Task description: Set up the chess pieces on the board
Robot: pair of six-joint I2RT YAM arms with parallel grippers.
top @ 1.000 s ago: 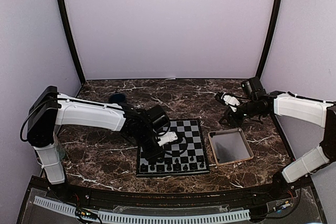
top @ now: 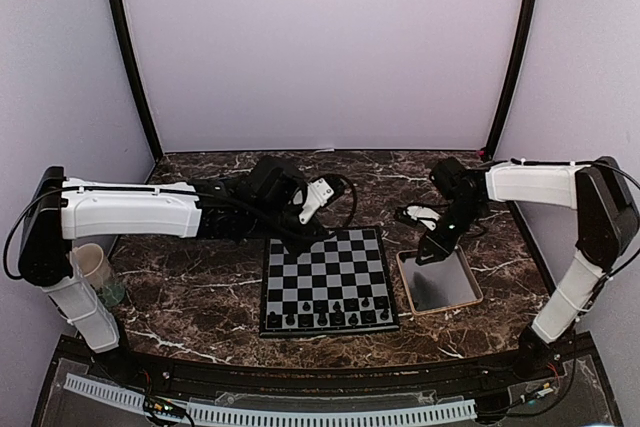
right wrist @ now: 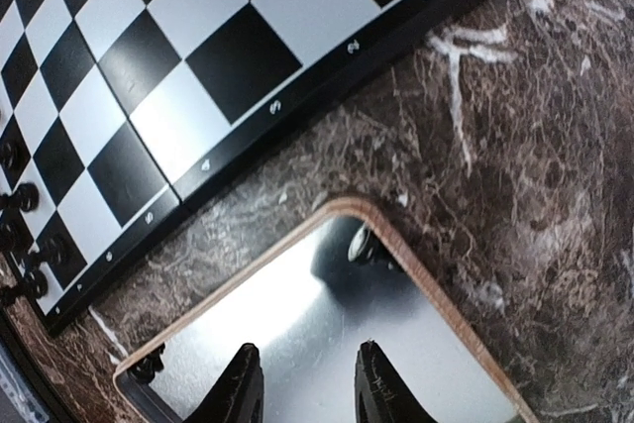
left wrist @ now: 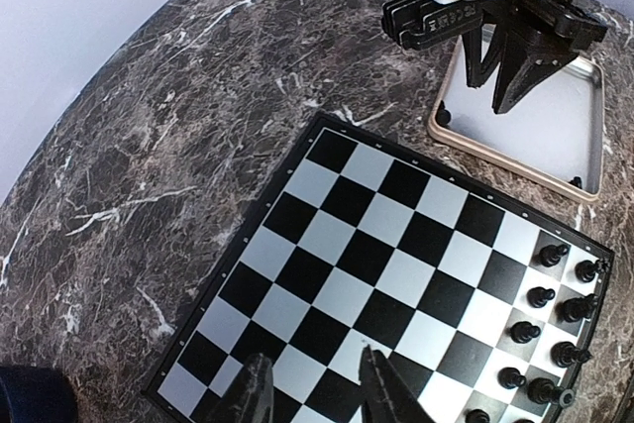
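Note:
The black-and-white chessboard (top: 325, 272) lies mid-table. Several black pieces stand along its near edge, among them a pawn (left wrist: 524, 331) and a taller piece (left wrist: 548, 392) in the left wrist view. My left gripper hangs above the board, fingers apart and nothing between them. To the board's right is a shallow tray (top: 480, 299) with a tan rim. My right gripper is over it, open and empty. One piece (right wrist: 362, 243) lies by the tray's far corner, partly in shadow; another dark piece (right wrist: 147, 369) is at the corner nearer the black pieces.
A clear cup (top: 97, 274) stands at the far left of the table. Part of a dark blue container (left wrist: 36, 393) shows in the left wrist view's lower corner. Bare marbled table (top: 370, 172) lies behind the board and tray. The two arms are well apart.
My left gripper has withdrawn from the board's near-left side toward its far side. My right gripper has come left and is now over the tray's far-left part.

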